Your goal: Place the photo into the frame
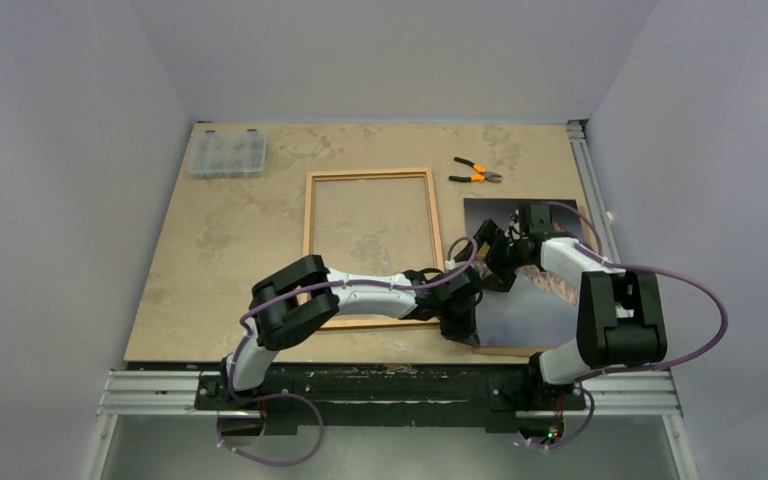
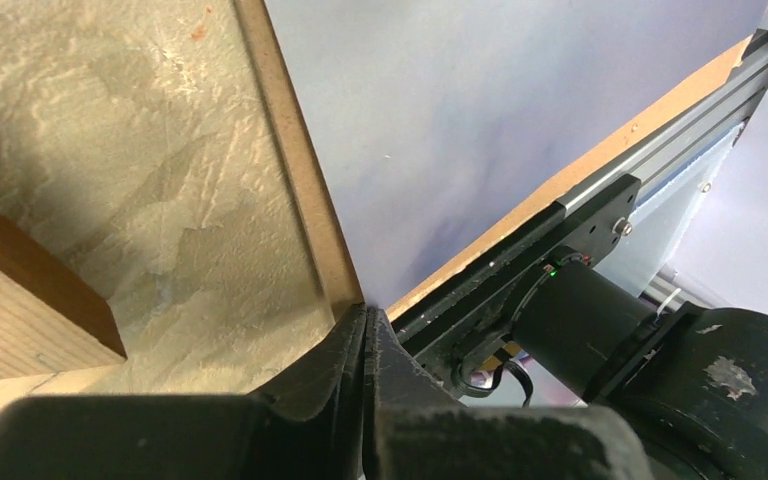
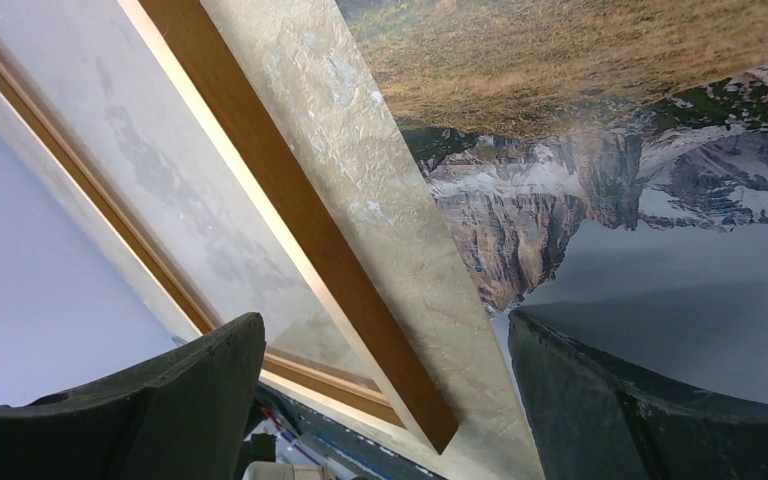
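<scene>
The landscape photo [image 1: 520, 315] lies on the right side of the table on a thin brown board [image 2: 295, 160], whose edge shows as a strip. My left gripper is shut at the photo's near left corner, with nothing visible between its fingertips. Whether it presses on that corner, I cannot tell. Open and empty, my right gripper spans the photo's left edge, one finger [image 3: 570, 385] over the photo and the other toward the frame. The wooden frame [image 1: 309, 225] lies flat to the left, its near right part hidden by my left arm.
Orange-and-black pliers [image 1: 478, 174] lie behind the photo. A clear plastic box [image 1: 228, 154] stands at the back left. Bare table [image 1: 230, 230] extends left of the frame, and a narrow bare strip separates frame and photo.
</scene>
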